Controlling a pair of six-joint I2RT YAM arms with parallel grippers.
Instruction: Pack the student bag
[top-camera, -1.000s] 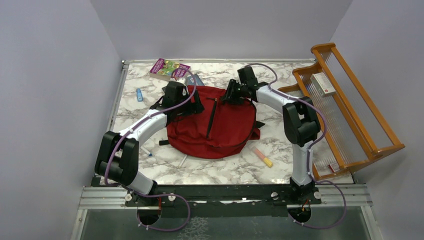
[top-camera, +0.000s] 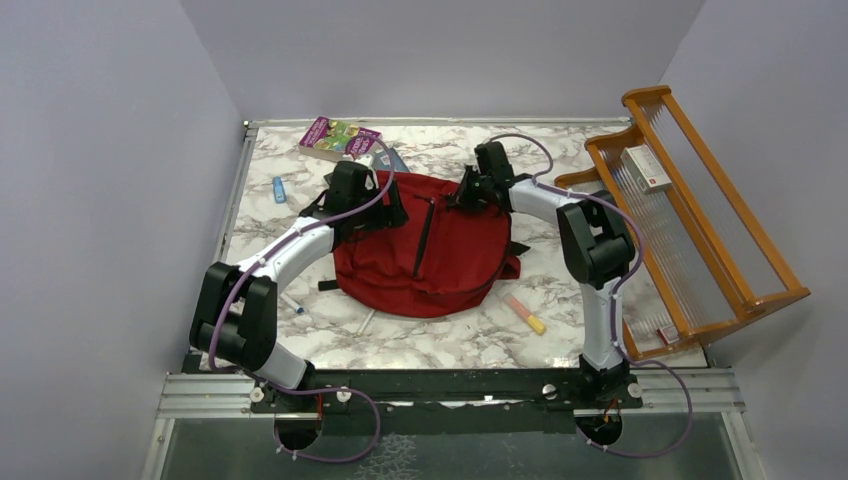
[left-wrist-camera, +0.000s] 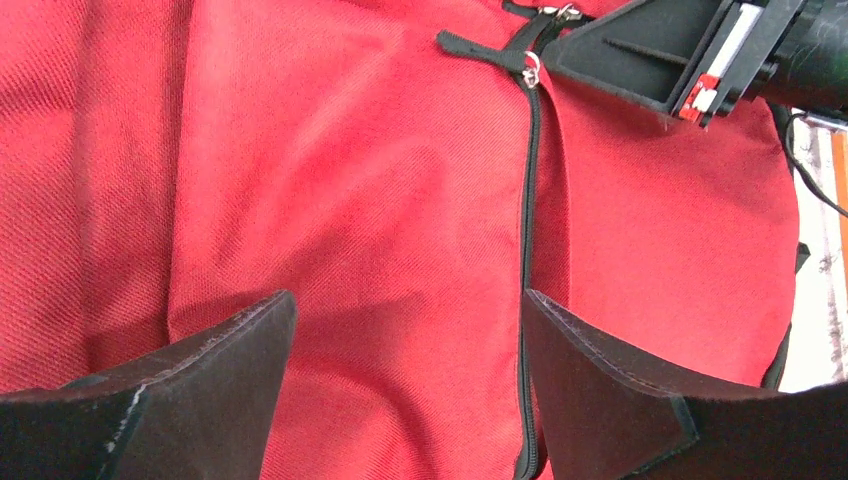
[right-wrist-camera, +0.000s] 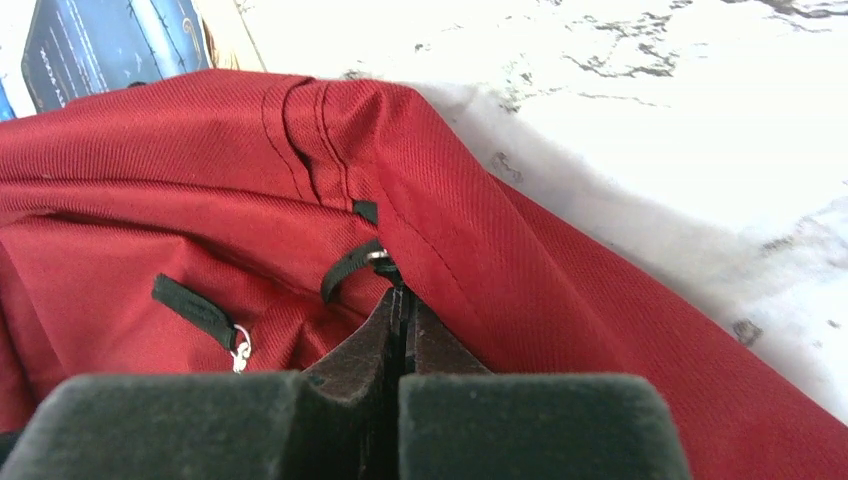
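Note:
A red bag (top-camera: 400, 270) lies flat in the middle of the table, with a black zipper (left-wrist-camera: 530, 190) and its pull tab (left-wrist-camera: 480, 50) on the front. Over the bag's left part, my left gripper is partly open; only red cloth shows below the gap between its fingers. At the bag's upper right edge, my right gripper is shut. Its tips touch the spot where a second black zipper pull (right-wrist-camera: 347, 270) meets its metal slider (right-wrist-camera: 380, 258), under a fold of cloth. The thin pull is not pinched there.
Behind the bag lie a purple and green book (top-camera: 338, 138) and a blue booklet (top-camera: 390, 160). A blue item (top-camera: 279, 190) is at left, an orange and yellow stick (top-camera: 526, 314) at front right. A wooden rack (top-camera: 700, 230) holding a white box (top-camera: 646, 168) fills the right side.
My right gripper has shifted slightly at the bag's upper right edge, and its fingers look closer together than before. They shut right by the second black zipper pull but missed it, and there is nothing between them. The left arm and the bag look nearly unchanged.

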